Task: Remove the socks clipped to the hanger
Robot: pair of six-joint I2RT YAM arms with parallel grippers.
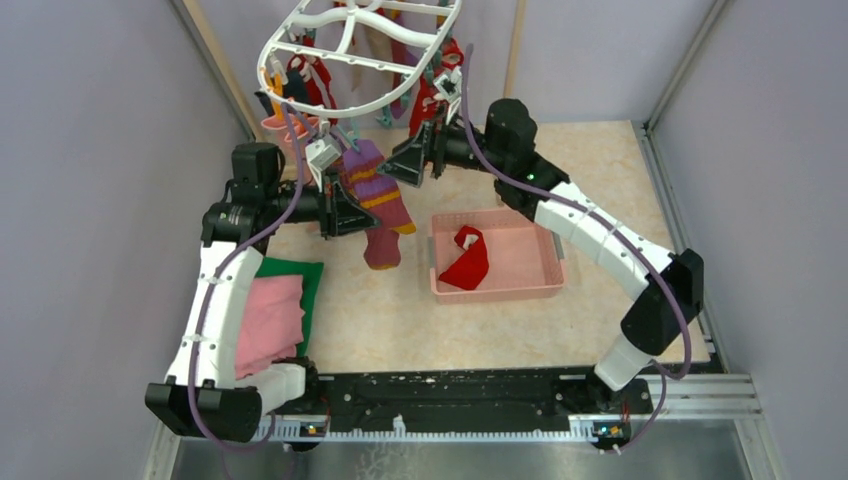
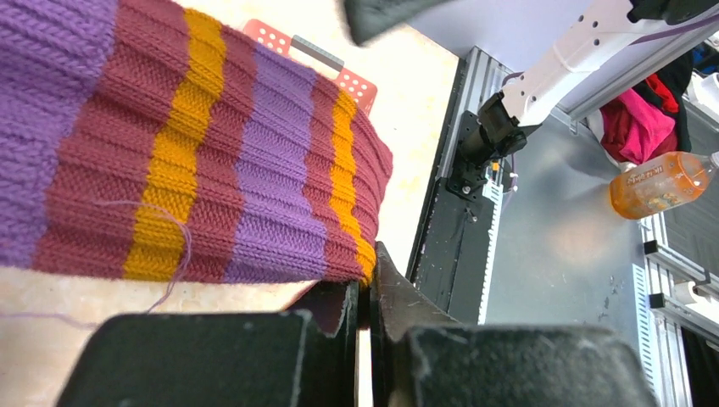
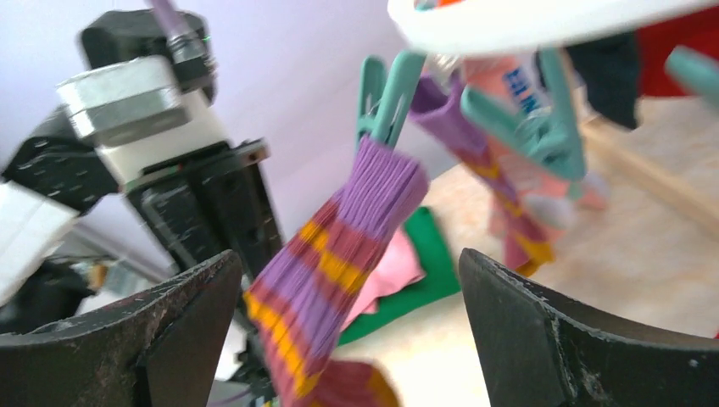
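Note:
A white hanger [image 1: 360,108] with teal clips holds several socks. The purple, maroon and yellow striped sock [image 1: 383,190] hangs from it; in the left wrist view its knit [image 2: 280,170] fills the upper left. My left gripper [image 1: 350,225] is shut on that sock [image 2: 203,153] near its striped edge. My right gripper [image 1: 400,165] stands open just right of the sock's top, below a clip [image 3: 394,97]; the striped sock [image 3: 331,263] shows between and beyond its fingers. Red socks [image 1: 430,95] hang behind.
A pink basket [image 1: 520,280] holding a red item sits right of centre on the table. A pink cloth [image 1: 265,320] on a green one lies at the left. The front middle of the table is clear.

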